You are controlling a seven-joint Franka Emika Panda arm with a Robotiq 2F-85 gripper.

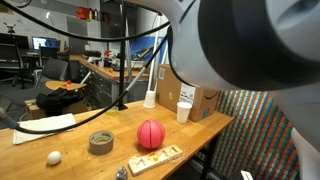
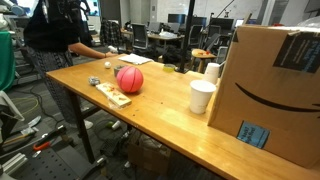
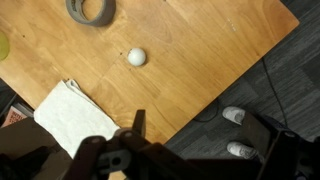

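Observation:
In the wrist view my gripper is open over the table's edge, its dark fingers [image 3: 139,123] apart with nothing seen between them. A small white ball [image 3: 137,57] lies on the wooden table [image 3: 195,65], ahead of the fingers and apart from them. Beyond it is a grey tape roll [image 3: 92,8], partly cut off; a white cloth [image 3: 75,120] lies to the left. In exterior view 1 a red ball [image 1: 151,134] stands behind a pale block with dark spots [image 1: 155,160]. My fingers do not show there.
A white cup [image 2: 201,96] stands close to a large cardboard box [image 2: 265,90] at the table's other end. A small metallic item [image 1: 122,173] lies near the front edge. Bare wood separates the red ball and cup. Cables hang across exterior view 1.

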